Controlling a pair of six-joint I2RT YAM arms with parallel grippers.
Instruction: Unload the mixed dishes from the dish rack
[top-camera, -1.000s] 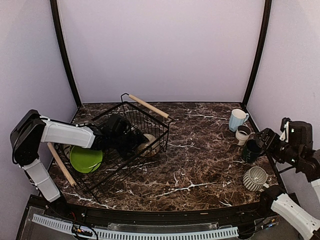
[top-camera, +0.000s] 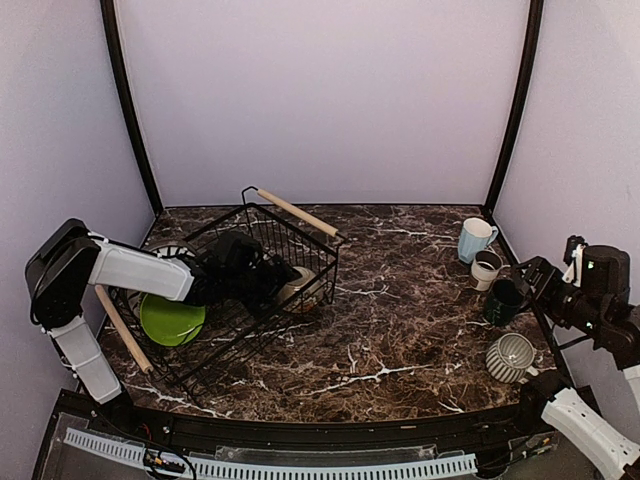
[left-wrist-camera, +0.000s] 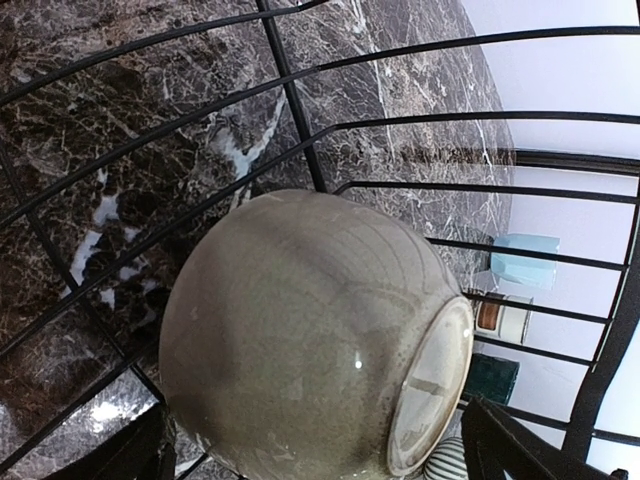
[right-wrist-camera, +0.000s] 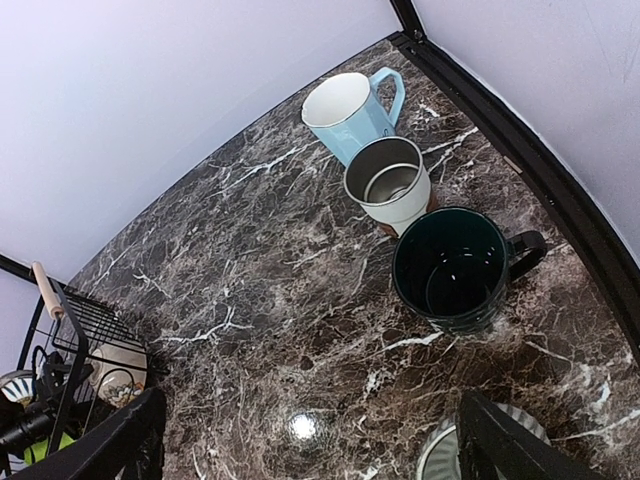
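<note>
A wire dish rack (top-camera: 330, 260) with wooden handles stands on the left, holding a green plate (top-camera: 172, 320) and a beige bowl (left-wrist-camera: 300, 320) on its side. My left gripper (top-camera: 275, 280) is inside the rack, open, its fingers at either side of the bowl's lower part in the left wrist view. My right gripper hangs open at the right, above the striped mug (top-camera: 510, 356). Behind that stand a dark green mug (right-wrist-camera: 445, 270), a white cup (right-wrist-camera: 390, 190) and a light blue mug (right-wrist-camera: 345, 115).
The middle of the marble counter (top-camera: 400, 310) is clear. Walls bound it at back and sides, and the cups line the right edge.
Over the last second my left gripper has shifted very slightly at the bowl, and the right arm has moved very slightly. The dishes look unchanged.
</note>
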